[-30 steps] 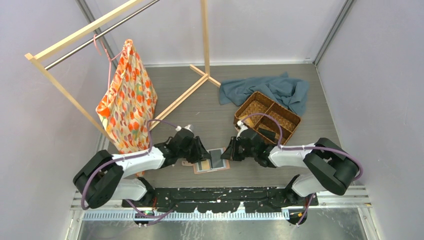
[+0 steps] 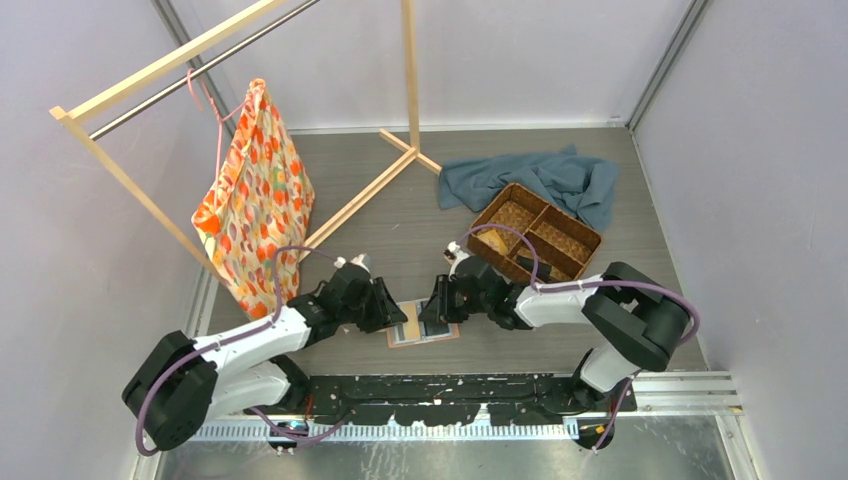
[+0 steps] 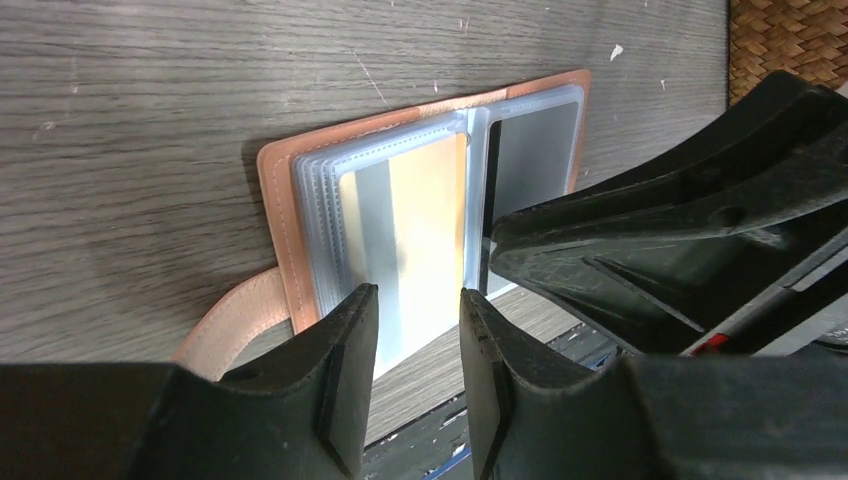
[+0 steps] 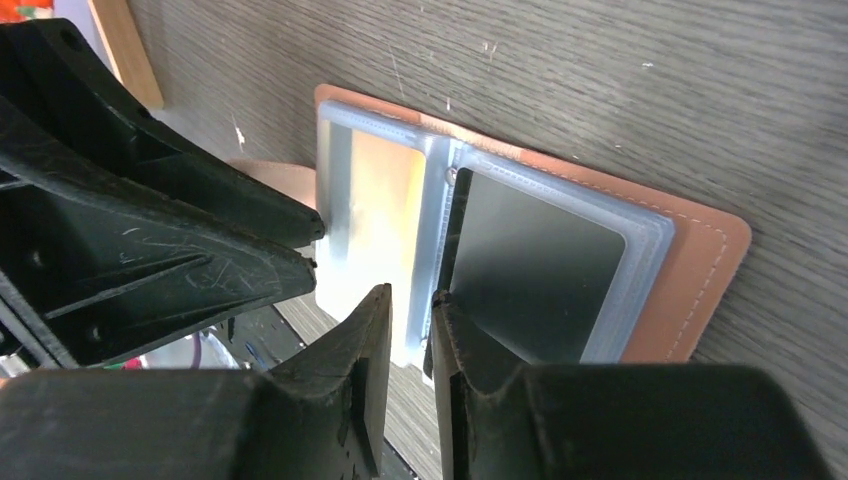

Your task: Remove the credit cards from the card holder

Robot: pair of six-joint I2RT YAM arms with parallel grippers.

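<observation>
The tan card holder (image 3: 280, 190) lies open on the table, with clear sleeves. One side holds a cream card (image 3: 425, 210), the other a dark grey card (image 4: 530, 270). My left gripper hovers at the cream side, its fingertips a small gap apart, nothing seen between them. My right gripper is low over the middle, near the dark card's inner edge, fingertips slightly apart, nothing seen between them. In the left wrist view the right gripper partly covers the dark card.
A woven divided basket (image 2: 565, 235) and a blue cloth (image 2: 530, 175) sit at back right. A patterned fabric bag (image 2: 255, 200) hangs from a wooden rack at left. The table behind the holder is clear.
My right gripper has moved left onto the holder, over the dark card. My left gripper moved slightly left.
</observation>
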